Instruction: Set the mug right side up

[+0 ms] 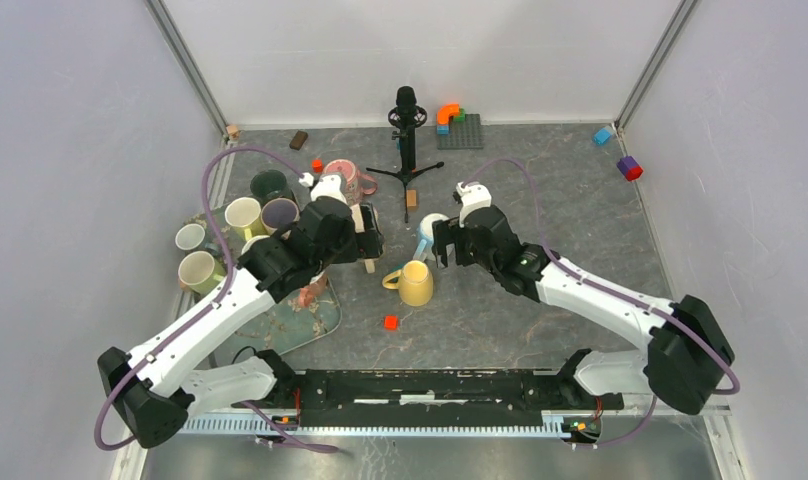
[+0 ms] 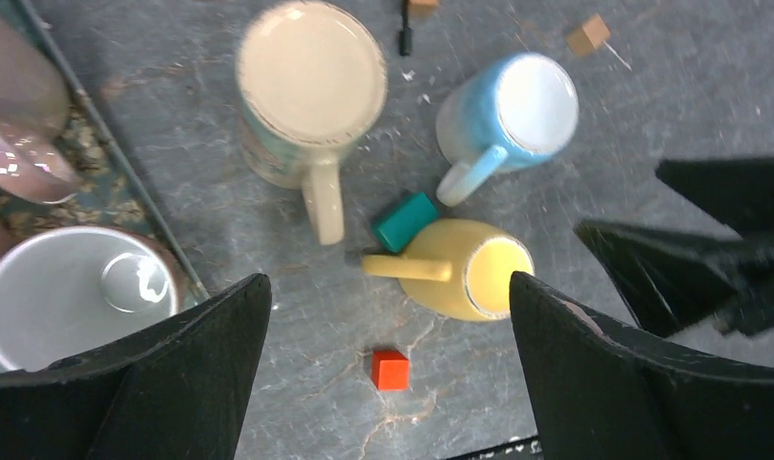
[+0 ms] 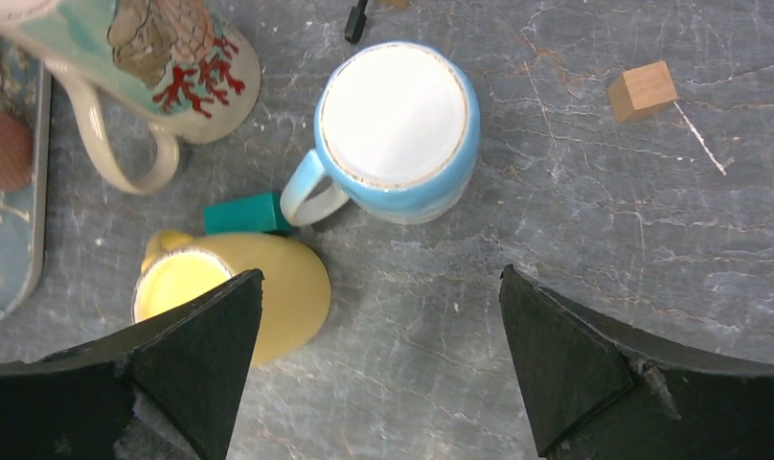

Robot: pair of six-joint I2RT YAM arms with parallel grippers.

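Observation:
A yellow mug (image 1: 416, 284) stands front centre, with a blue-and-white mug (image 3: 395, 125) behind it and a tall cream mug (image 2: 311, 81), patterned on its side, to the left; these appear upside down, bases up. My left gripper (image 1: 365, 240) is open above the cream mug, hiding much of it in the top view. My right gripper (image 1: 442, 245) is open over the area of the blue and yellow mugs, with nothing between its fingers.
A tray (image 1: 300, 330) full of mugs lies at the left. A pink mug (image 1: 345, 178) and a black stand (image 1: 406, 150) are at the back. Small blocks (image 2: 390, 369) lie around. The right of the table is clear.

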